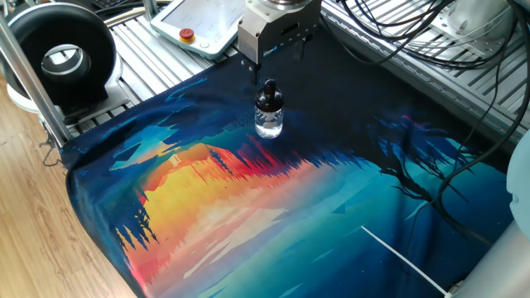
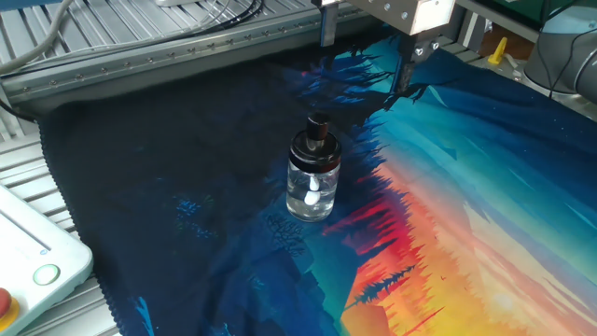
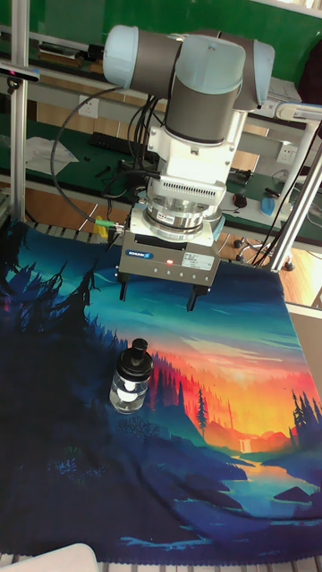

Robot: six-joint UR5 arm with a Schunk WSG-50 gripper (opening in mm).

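A small clear glass bottle (image 1: 268, 122) with a black dropper-style cap stands upright on the printed cloth (image 1: 240, 240). Clear liquid and a whitish shape show inside the bottle (image 2: 313, 189) in exterior view 2. My gripper (image 3: 160, 290) hangs above the cloth with its two black fingers wide apart and nothing between them. In exterior view 3 the bottle (image 3: 130, 383) appears in front of the gripper and a little to its left, clear of the fingers. Exterior view 2 also shows the gripper (image 2: 367, 63) apart from the bottle, up and to the right.
A teach pendant with a red stop button (image 1: 187, 36) lies at the cloth's edge. Black cables (image 1: 464, 186) loop along the right side in exterior view 1. A black ring-shaped object (image 1: 62, 58) stands at the left. Around the bottle the cloth is free, with slight wrinkles.
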